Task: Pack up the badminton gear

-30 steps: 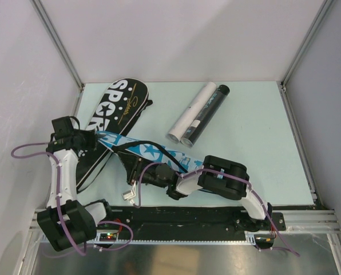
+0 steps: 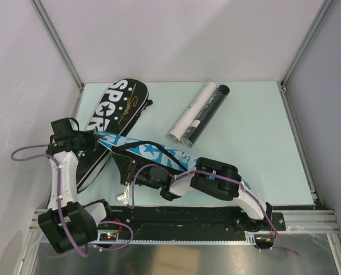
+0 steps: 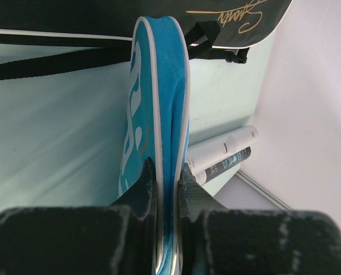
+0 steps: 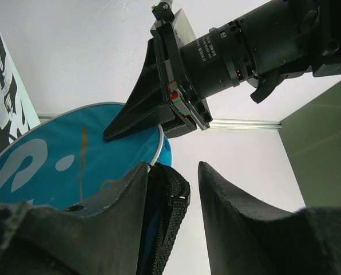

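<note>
A blue badminton bag (image 2: pixel 150 150) with white stars and a black strap (image 2: pixel 137 142) stretches across the middle of the table, standing on edge. My left gripper is shut on the bag's narrow end, with the blue fabric and white piping (image 3: pixel 157 109) between its fingers. Close by, my right gripper is part open. A black zip flap (image 4: pixel 171 197) at the end of the blue bag (image 4: pixel 73 154) shows between its fingers; the right wrist view does not show contact on both sides. The right arm hides the bag's lower part from above.
A black SPORT bag (image 2: pixel 112 114) lies flat at the left, partly behind the left gripper. Two tubes, one white (image 2: pixel 192 112) and one black (image 2: pixel 206 116), lie side by side at the back centre. The table's right side is clear.
My right arm has shifted a little to the left, towards the bag end held by the left gripper. The left arm, the bags and the tubes look unchanged.
</note>
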